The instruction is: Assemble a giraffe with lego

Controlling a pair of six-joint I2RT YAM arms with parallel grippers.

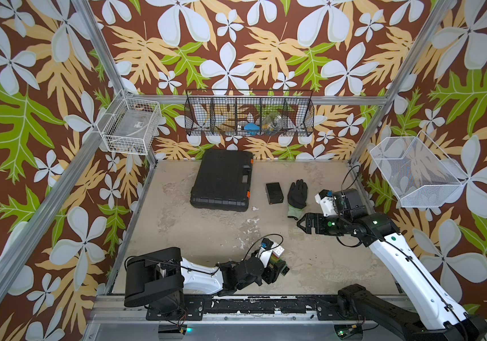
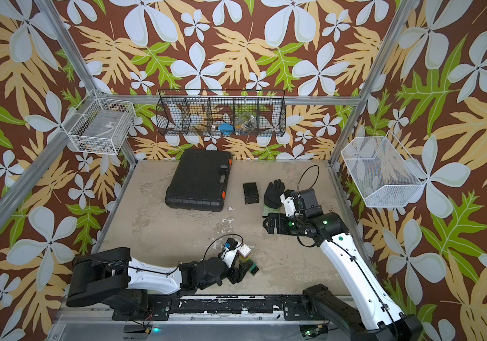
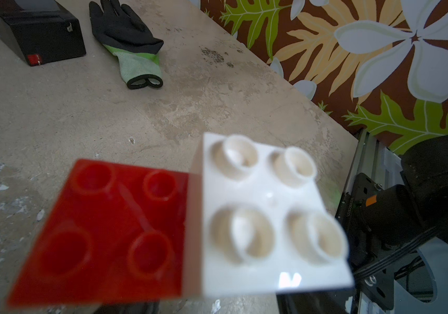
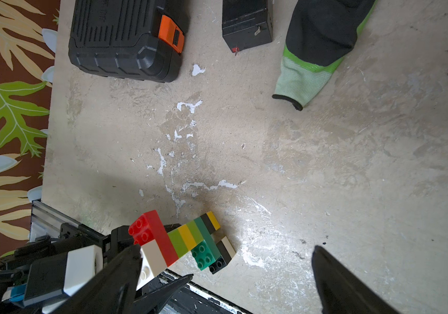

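Observation:
In the right wrist view the lego giraffe is one joined column at lower left. Its red brick point(image 4: 156, 235) and white brick point(image 4: 153, 256) form one end. A green-and-yellow striped neck point(image 4: 186, 236) leads to a green body point(image 4: 206, 252) and black-and-tan bricks point(image 4: 226, 253). The left wrist view shows the red top point(image 3: 114, 225) and white top point(image 3: 271, 209) close up, hiding my left fingers. My left gripper point(image 1: 278, 270) is part open around the giraffe; contact cannot be told. Away to the right, my right gripper point(image 1: 306, 223) stands open and empty above the table.
A black case point(image 1: 222, 180) lies at the back of the table. Beside it are a small black box point(image 1: 274, 193) and a black-and-green glove point(image 1: 297, 196). Bare table point(image 4: 297, 183) stretches between these and the giraffe. Wire baskets hang on the frame above.

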